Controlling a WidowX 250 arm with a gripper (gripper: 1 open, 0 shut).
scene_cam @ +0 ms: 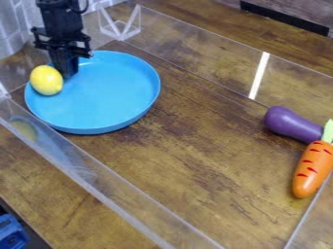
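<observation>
My black gripper (pixel 60 51) is at the upper left, above the back-left rim of a blue round plate (pixel 104 97). It is shut, with nothing visible between its fingers. A yellow oval object (pixel 46 80), perhaps a lemon, rests on the left part of the plate, just below and in front of the gripper.
A purple eggplant (pixel 291 123) and an orange carrot (pixel 313 167) lie at the right. Clear walls surround the wooden surface (pixel 196 165), whose middle is free. A blue object (pixel 10 233) is at the lower-left corner.
</observation>
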